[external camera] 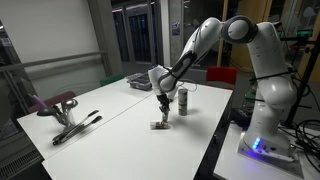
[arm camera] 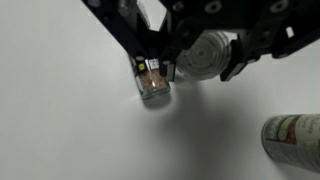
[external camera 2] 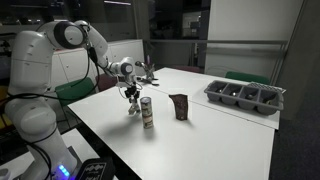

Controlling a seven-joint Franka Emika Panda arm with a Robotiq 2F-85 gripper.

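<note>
In the wrist view my gripper is shut on a clear round jar (arm camera: 207, 52), seen end-on between its fingers. Beside it a small glass spice jar (arm camera: 152, 82) with brown contents lies on its side on the white table. From exterior view 1, the gripper (external camera: 164, 102) points down at mid-table and the lying jar (external camera: 160, 126) is just below and left of it. Exterior view 2 has the gripper (external camera 2: 131, 93) low over the table; the jars there are too small to tell apart.
A tall can (external camera: 182, 104) stands close on the right of the gripper. Exterior view 2 also has a brown bag (external camera 2: 181, 107) and a grey compartment tray (external camera 2: 243, 98). Utensils in a holder (external camera: 68, 118) and tongs (external camera: 77, 127) are at the left. The front of the table is clear.
</note>
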